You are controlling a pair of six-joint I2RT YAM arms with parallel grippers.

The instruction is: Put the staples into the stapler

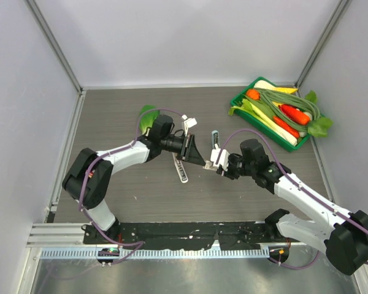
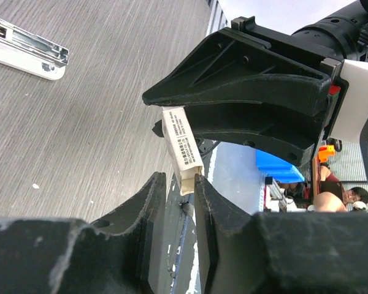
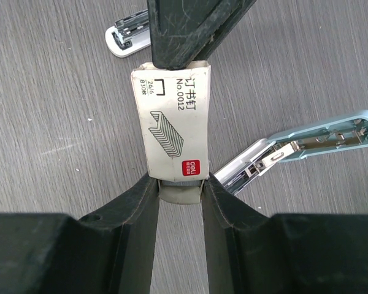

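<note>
A small white staple box hangs above the table with my right gripper shut on one end of it. Its other end, a torn-looking open flap, lies close to my left gripper, whose fingers stand a little apart. In the right wrist view a left fingertip overlaps the box's far end; whether it touches cannot be told. On the table, a light blue and white stapler lies opened out. A second white stapler with a metal channel lies under the left arm. Staples inside the box are hidden.
A green basket full of vegetables stands at the back right. Green leafy produce lies behind the left arm. The front and left of the grey wooden tabletop are bare.
</note>
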